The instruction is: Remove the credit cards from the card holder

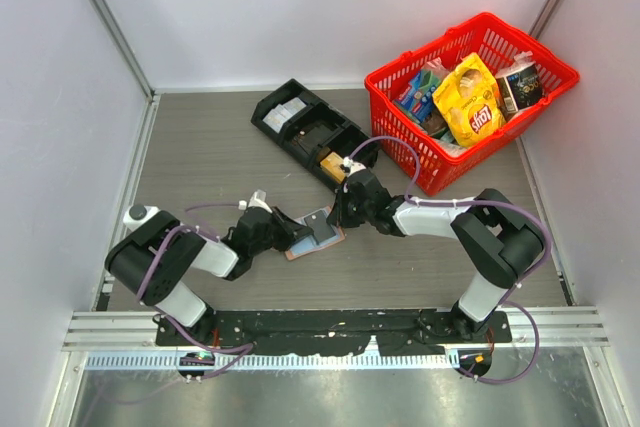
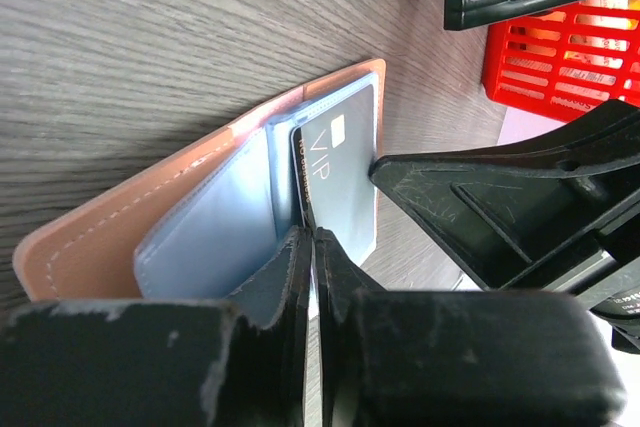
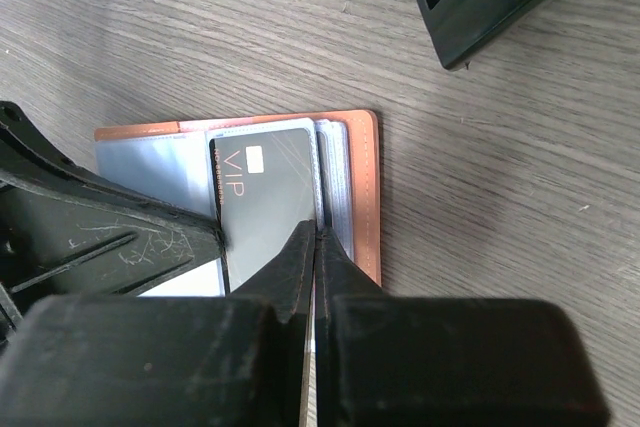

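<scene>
The tan card holder (image 1: 292, 255) lies open on the table, pale blue inside (image 2: 205, 232). In its sleeve sits a grey card (image 3: 265, 179) marked VIP with a small white square. My left gripper has its fingertips close together at the card's left edge; whether they grip that edge cannot be made out. Across the card, my right gripper is shut on the sleeve edge of the holder, and its fingertips hide part of that edge. Both grippers cover parts of the holder in the top view.
A black divided tray (image 1: 283, 139) with white and yellow items stands behind the holder. To its right is a red basket (image 1: 430, 167) filled with snack packets. Bare table (image 1: 200, 147) shows at the left and in front of the grippers.
</scene>
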